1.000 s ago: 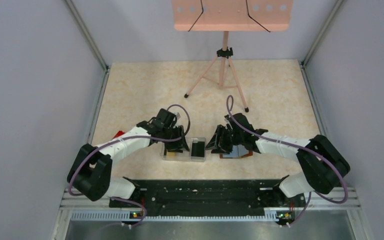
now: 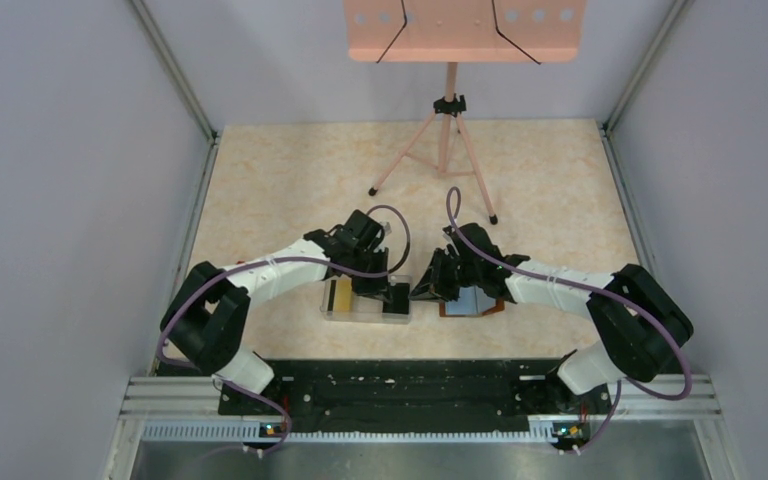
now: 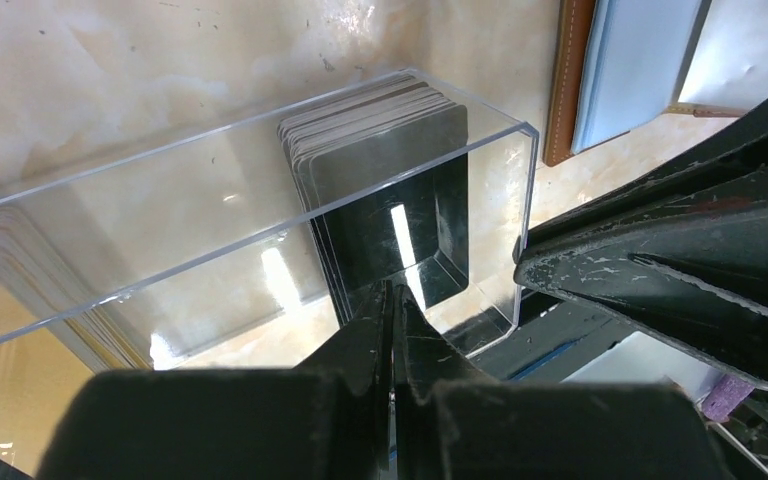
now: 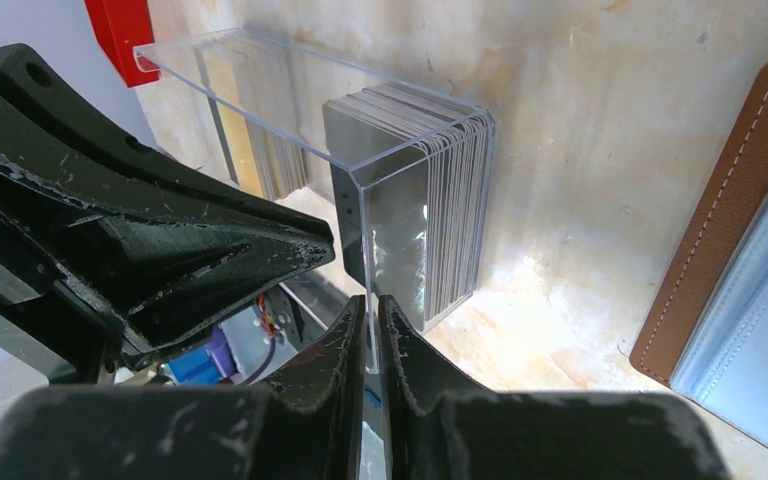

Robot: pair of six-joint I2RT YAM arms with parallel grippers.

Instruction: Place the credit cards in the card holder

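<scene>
A clear box [image 2: 363, 318] holds a stack of black cards [image 2: 396, 304] at its right end and gold cards [image 2: 343, 294] towards its left. My left gripper is shut over the box beside the black cards [image 3: 385, 140], with nothing showing between its tips. At the box's right end, my right gripper is nearly closed, the clear wall's corner edge between its fingers. The card holder [image 2: 468, 303], brown outside and pale blue inside, lies open under the right arm, partly covered. Its brown edge [image 4: 705, 230] shows in the right wrist view.
A red object [image 4: 123, 38] stands past the box's far left end. A pink tripod stand [image 2: 447, 150] is at the back of the table. Between box and holder runs a strip of bare table [image 4: 570, 210], and the surface behind both arms is largely clear.
My left gripper has moved right along the box, from over the gold cards towards the black ones. The right gripper has nearly closed at the box's end, its arm shifting only slightly.
</scene>
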